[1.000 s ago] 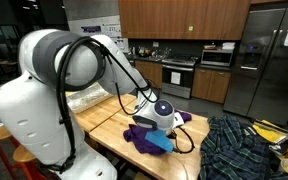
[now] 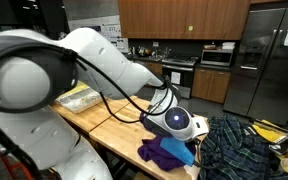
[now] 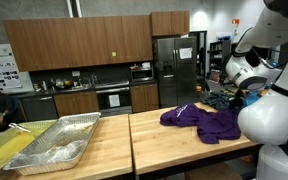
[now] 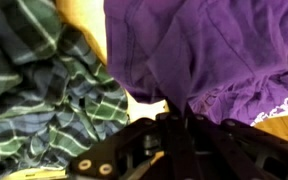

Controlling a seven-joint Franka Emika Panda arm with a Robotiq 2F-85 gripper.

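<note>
A purple cloth fills the upper right of the wrist view, with a bunched fold drawn up to my gripper. The fingers are shut on that fold, and the fingertips are mostly hidden by the fabric and the gripper body. In exterior view 2 the purple cloth spreads over the right end of the wooden table, and part of it rises towards the arm. Exterior view 1 shows the purple cloth partly behind the arm.
A dark green plaid cloth lies just left of the gripper, bunched at the table's right in exterior view 1. Metal trays stand at the table's far left. The table's middle is bare.
The arm has moved to the right and towards the camera in exterior view 1, nearer the plaid cloth. The purple cloth has been drawn along that way with it.
</note>
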